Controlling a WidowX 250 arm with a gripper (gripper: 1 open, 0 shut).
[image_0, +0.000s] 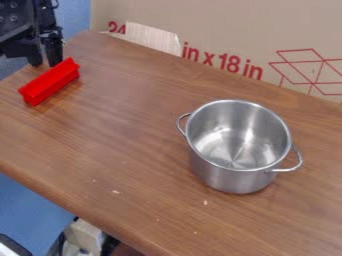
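A long red block (50, 82) lies on the wooden table near its left edge. Just above and behind it, at the top left, is my black gripper (40, 52), partly cut off by the frame; whether its fingers are apart or closed is hard to make out. A steel pot (238, 146) with two side handles stands upright on the right half of the table, empty inside.
A cardboard panel (267, 40) with red printing stands along the back edge. The middle and front of the wooden table (134, 170) are clear. Blue surface shows beyond the left edge.
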